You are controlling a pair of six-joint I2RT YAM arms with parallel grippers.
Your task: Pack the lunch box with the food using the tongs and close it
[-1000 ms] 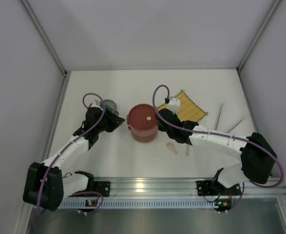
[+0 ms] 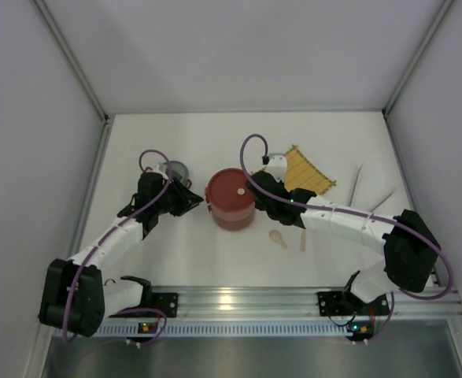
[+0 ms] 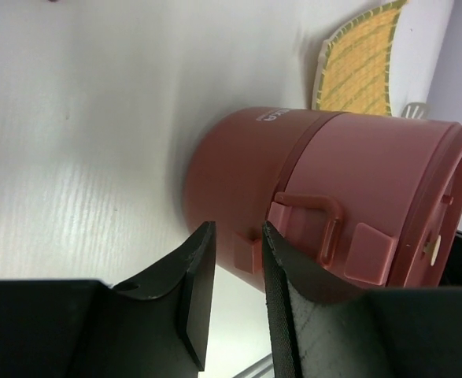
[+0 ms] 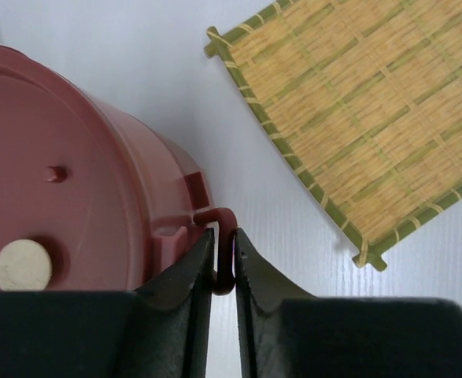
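Observation:
The maroon lunch box (image 2: 227, 197) stands at the middle of the table, its lid with a pale button on top and latch handles on its sides. My left gripper (image 2: 194, 201) is just left of it, fingers slightly apart; in the left wrist view they point at a side latch (image 3: 329, 228). My right gripper (image 2: 258, 201) is at the box's right side; in the right wrist view its fingertips are at the latch handle (image 4: 224, 264), partly overlapping it. Whether they grip it I cannot tell. A yellow bamboo mat (image 2: 309, 169) lies behind the right arm.
A grey round object (image 2: 178, 171) lies behind the left gripper. A wooden spoon (image 2: 278, 239) and another wooden utensil (image 2: 302, 242) lie in front of the right arm, and two thin sticks (image 2: 355, 185) at the right. The back of the table is mostly clear.
The left arm has shifted slightly, and the right gripper has moved a little toward the left. The lunch box stays in place.

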